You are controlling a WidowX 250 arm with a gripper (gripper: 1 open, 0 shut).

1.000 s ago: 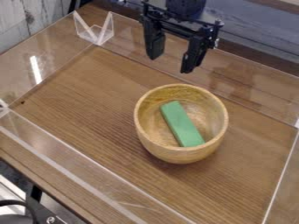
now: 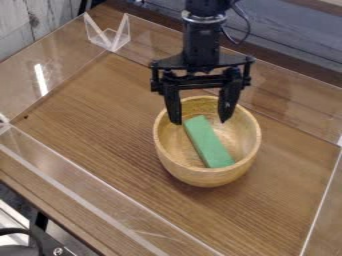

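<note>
A wooden bowl (image 2: 235,170) stands on the wooden table, right of centre, holding a green rectangular block (image 2: 207,142) that lies lengthwise from back-left to front-right. My black gripper (image 2: 198,100) points down over the back part of the bowl, its two fingers spread wide to either side above the block, open with nothing between them. Whether the fingertips touch anything is not clear.
A clear plastic object (image 2: 104,32) stands at the back left near the table's edge. The table's left and front areas (image 2: 80,140) are free. A dark round piece is at the bottom left corner.
My gripper has come down and toward the front, from behind the bowl to over it, and has turned. The bowl and block have not moved.
</note>
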